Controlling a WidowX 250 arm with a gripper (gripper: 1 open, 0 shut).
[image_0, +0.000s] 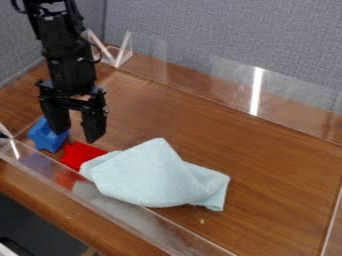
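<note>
My black gripper (74, 120) hangs at the left with its fingers open, low over a blue block (48, 135). A red block (80, 157) lies just to the right and in front of the blue one, partly under a pale, crumpled cloth (154, 180), which covers the front middle of the wooden table.
The table (274, 175) is bare on the right and behind the cloth. Clear plastic walls run along the back and front edges. A clear plastic bracket (110, 55) stands at the back left, behind the arm.
</note>
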